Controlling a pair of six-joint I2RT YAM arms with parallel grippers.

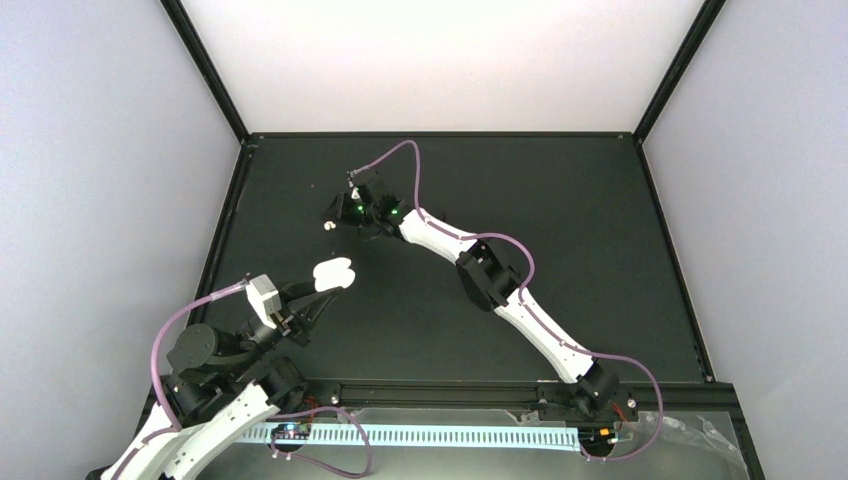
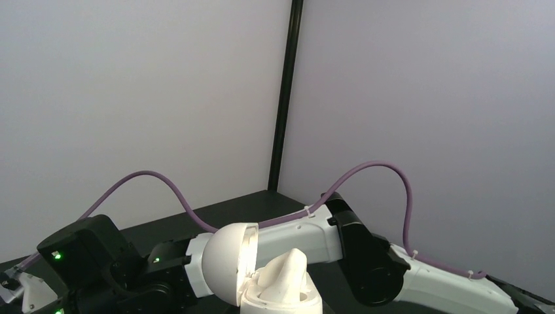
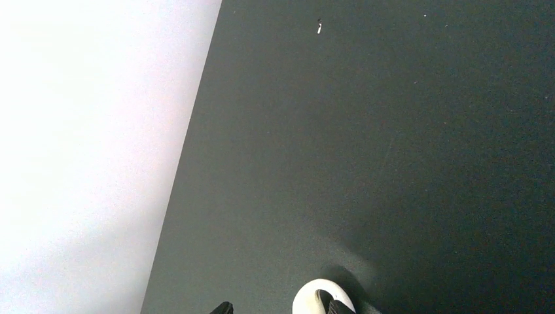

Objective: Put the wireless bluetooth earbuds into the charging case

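The white charging case is held by my left gripper, which is shut on it above the table at the lower left. In the left wrist view the case's rounded lid stands open. A slanted white piece rises from its base; whether this is an earbud I cannot tell. A white earbud lies on the dark table. At it is my right gripper, open. In the right wrist view its two dark fingertips are apart, one overlapping the earbud, the other to the left, clear of it.
The dark table is bare across its middle and right. A pale side wall rises near the right gripper. The right arm stretches diagonally over the table.
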